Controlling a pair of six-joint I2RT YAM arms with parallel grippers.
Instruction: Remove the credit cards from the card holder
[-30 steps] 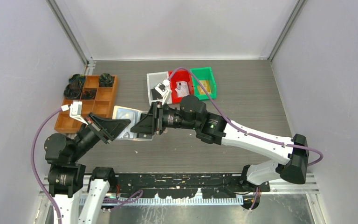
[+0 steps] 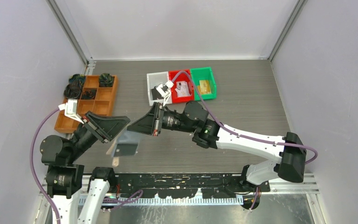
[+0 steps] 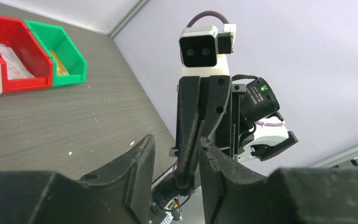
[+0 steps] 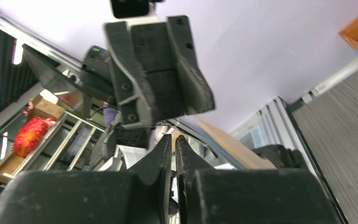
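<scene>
The card holder appears blurred in the top view, below and between the two gripper tips, tilted over the table's front-left part; whether it is held there is not clear. In the left wrist view, my left gripper has a gap between its fingers, with my right gripper seen beyond it and no card visible between them. In the right wrist view, my right gripper has its fingers together; a blurred beige and grey flat piece lies beyond them. Whether they grip anything is hidden.
An orange compartment tray with dark bundles stands at left. White, red and green bins stand at the back, holding small flat items. The table's right part is clear.
The card holder, earlier pale and level between the grippers, has moved downward toward the front of the table and is now blurred. The two arms have shifted only slightly.
</scene>
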